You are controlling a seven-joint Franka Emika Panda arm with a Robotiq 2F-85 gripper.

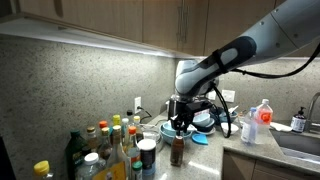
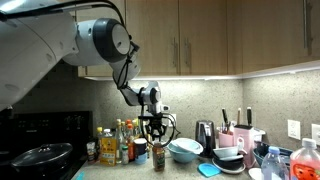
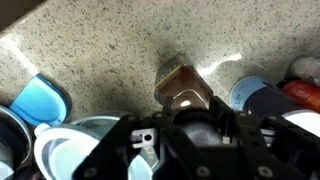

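Observation:
My gripper is shut on the top of a brown bottle, reaching down from above. The bottle stands upright at counter height; whether its base touches the counter is hard to tell. From the second exterior view, the same bottle shows below the gripper, just right of the group of bottles. The wrist view looks down on its brown body, while its dark round cap lies between the fingers.
Several bottles and a white-and-dark canister crowd the counter's left side. Blue bowls, a blue item and a pink knife block are to the right. Bare counter lies in front.

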